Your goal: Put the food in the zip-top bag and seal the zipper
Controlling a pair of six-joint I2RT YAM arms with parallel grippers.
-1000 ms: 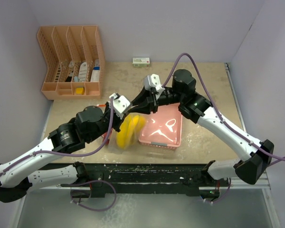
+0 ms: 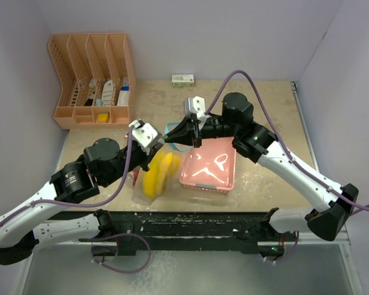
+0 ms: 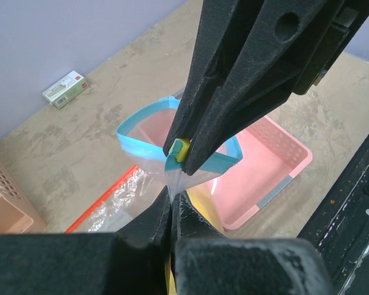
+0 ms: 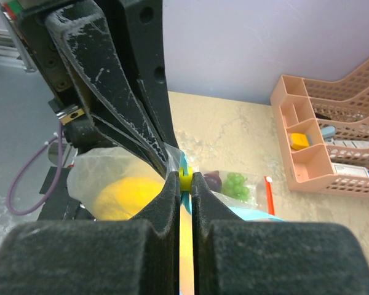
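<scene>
Yellow bananas [image 2: 160,175] sit inside a clear zip top bag [image 4: 89,178] hanging below both grippers. Its blue zipper strip [image 3: 141,149] bows apart into an open loop in the left wrist view. A small yellow slider [image 3: 184,149] is at one end of the strip, pinched by my right gripper, which is shut. My left gripper is shut on thin bag film just below that end. The two grippers almost touch in the top view, and their fingertips hide part of the bag's corner.
A second bag with a red zipper [image 4: 270,195] holds green grapes [image 4: 235,185] and a dark fruit [image 4: 213,182]. A pink basket [image 2: 208,186] stands right of the bananas, a compartment organizer [image 2: 63,117] at back left. A small box [image 2: 182,80] lies by the back wall.
My left gripper has shifted slightly left, and the banana bag has swung left and toward the front. The blue zipper loop now shows beside the right gripper, which has moved little.
</scene>
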